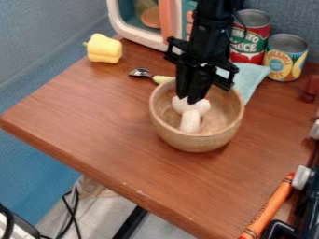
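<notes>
The black gripper reaches down into a wooden bowl on the table, its fingers close together just above a white object, which looks like a mushroom. Whether the fingers hold it is hard to tell, as the gripper hides its top.
A yellow pepper sits at the back left. A toy oven, cans, a light blue cloth and a small metal item stand behind the bowl. An orange crayon lies at the front right. The table's left part is otherwise clear.
</notes>
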